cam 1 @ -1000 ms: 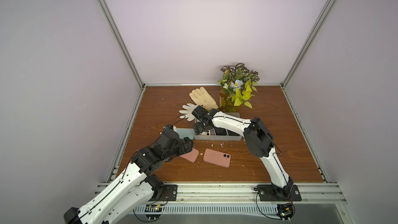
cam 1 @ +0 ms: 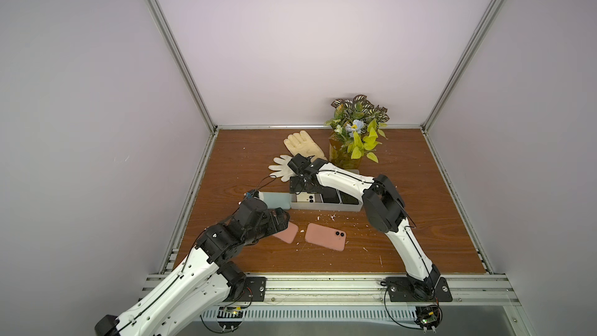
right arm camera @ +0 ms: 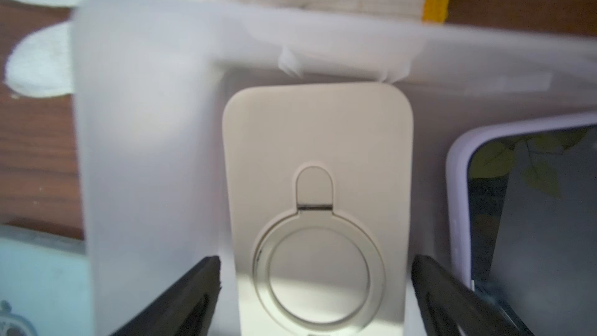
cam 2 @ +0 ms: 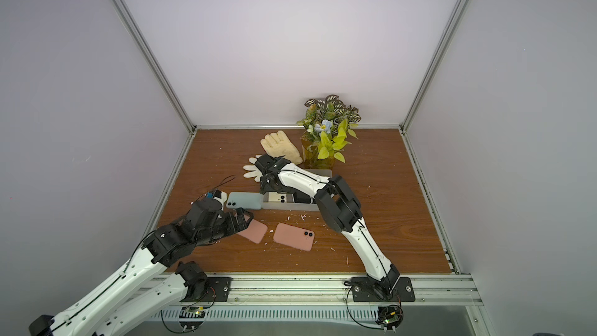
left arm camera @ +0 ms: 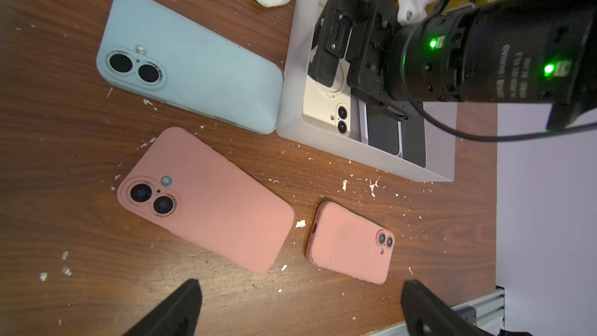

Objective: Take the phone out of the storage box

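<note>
A translucent storage box [left arm camera: 292, 121] stands mid-table with a cream phone [right arm camera: 317, 137] at its left end, beside a lilac-edged phone [right arm camera: 541, 211] and another dark one. My right gripper is over the cream phone, open, one finger either side of it as seen from above; whether they touch it I cannot tell. My left gripper hangs open over the front left of the table, above two pink phones [left arm camera: 205, 199] lying outside the box.
A light-blue phone [left arm camera: 186, 68] lies left of the box. Two gloves [cam 1: 301, 143] and a potted plant [cam 1: 351, 137] are behind it. The table's right side is clear.
My right gripper has shifted slightly up in the top left view, toward the back of the box. The left arm has barely moved.
</note>
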